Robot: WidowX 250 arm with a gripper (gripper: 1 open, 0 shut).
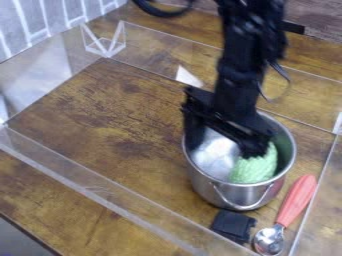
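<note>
My black gripper point(222, 124) is over the steel pot point(234, 189) on the right, blurred, its lower parts at or inside the pot's rim; it stands open as far as can be made out. Inside the pot are a pale green textured oblong object point(255, 165) and a whitish, shiny area that is unclear.
A red-handled scoop point(297, 200) and a black block point(233, 224) lie in front and right of the pot. Clear plastic walls point(94, 205) border the wooden surface point(100, 120), whose left part is free.
</note>
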